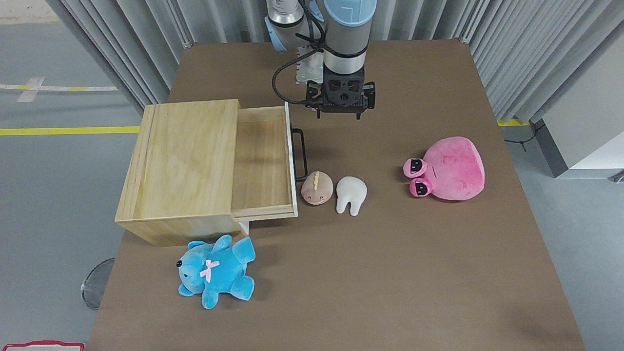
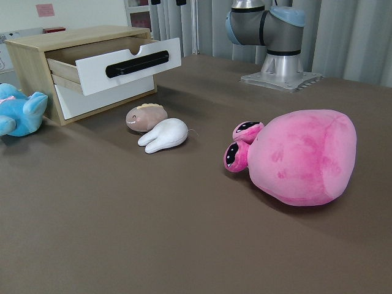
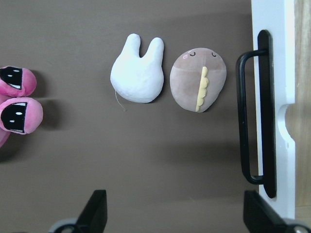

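Note:
My gripper (image 1: 338, 113) hangs at the back of the table, open and empty, to the right of a wooden box (image 1: 175, 164) (image 2: 30, 61) whose top drawer (image 1: 260, 164) (image 2: 92, 76) is pulled out, with a black handle (image 3: 243, 116). In front of the handle lie a beige-pink plush (image 1: 317, 188) (image 2: 145, 117) (image 3: 189, 82) and a white tooth-shaped plush (image 1: 351, 193) (image 2: 164, 135) (image 3: 138, 75) beside it. A blue bear (image 1: 228, 272) (image 2: 21, 113) lies before the box; a pink plush (image 1: 453, 169) (image 2: 300, 156) (image 3: 17, 85) lies to the right.
The brown tabletop (image 1: 409, 275) is clear across the front right. The drawer looks empty in the front view. The robot's base (image 2: 282, 76) stands at the back, with a grey curtain behind it.

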